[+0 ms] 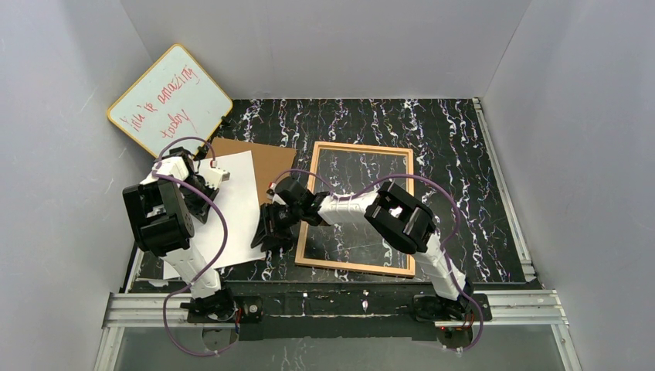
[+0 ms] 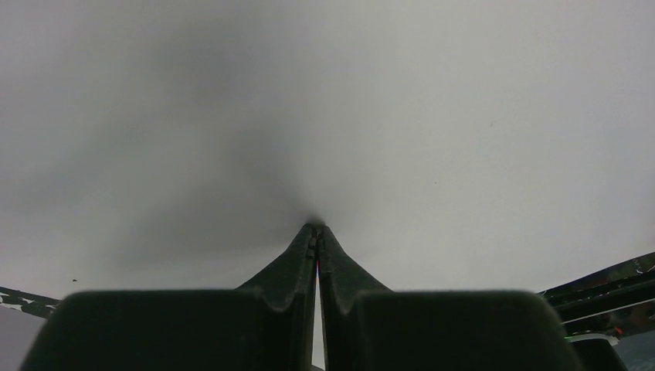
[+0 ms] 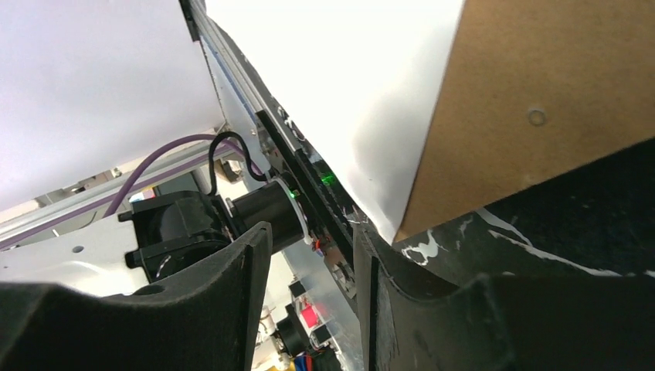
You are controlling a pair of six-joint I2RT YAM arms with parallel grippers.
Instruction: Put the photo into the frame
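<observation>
A white sheet [image 1: 240, 193], the photo's blank side as far as shows, lies at the left, partly over a brown board [image 1: 272, 162]. My left gripper is shut with its tips against or just above the sheet's white surface [image 2: 432, 139]; nothing shows between them. At the sheet's front right corner [image 3: 390, 224] is my right gripper, its fingers parted and nothing clearly between them. The corner appears close beside one finger [image 3: 367, 255]; contact cannot be told. The wooden frame [image 1: 355, 268] lies empty on the table, with the right arm across it.
A small whiteboard [image 1: 170, 100] with red writing leans at the back left. Black marbled table [image 1: 456, 154] is clear right of the frame. In the right wrist view, the left arm's base [image 3: 270, 212] stands close by on the left.
</observation>
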